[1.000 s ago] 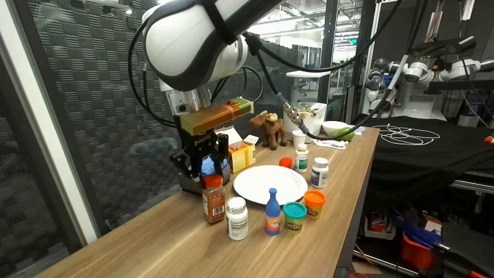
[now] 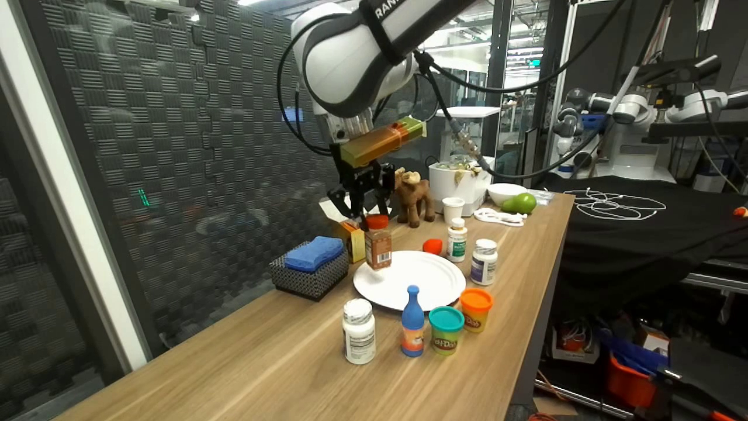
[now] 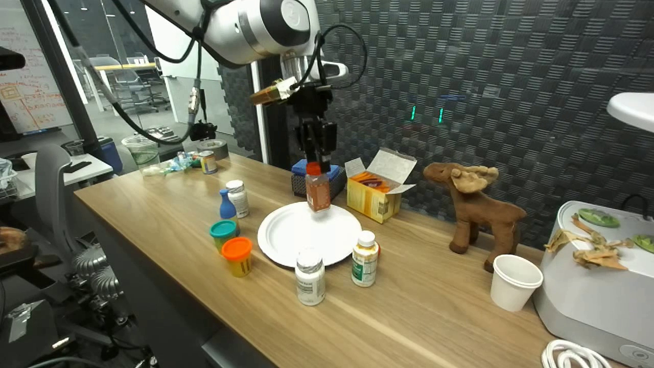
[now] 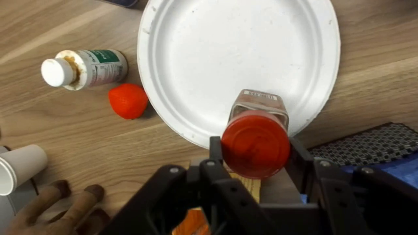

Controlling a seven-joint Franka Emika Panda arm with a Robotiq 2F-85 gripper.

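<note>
A clear spice jar with brown contents point(image 2: 378, 249) and a red lid point(image 4: 255, 143) hangs upright from my gripper point(image 3: 316, 162). Both fingers close on the lid from its two sides in the wrist view. The jar's bottom is over the edge region of the white plate point(image 4: 235, 47), on the side of the yellow box point(image 3: 371, 199). Whether its base touches the plate I cannot tell. My gripper points straight down, and most of the plate is bare.
Around the plate stand white pill bottles point(image 3: 310, 279), a blue toy bottle point(image 2: 413, 323), and teal point(image 2: 446, 328) and orange tubs point(image 2: 477, 309). A red strawberry-like item point(image 4: 128, 101), a mesh basket with blue cloth point(image 2: 310, 270) and a toy moose point(image 3: 478, 211) are nearby.
My gripper has carried the jar away from beside the front white bottle, up and toward the moose, to the plate. The table's other objects stand as before.
</note>
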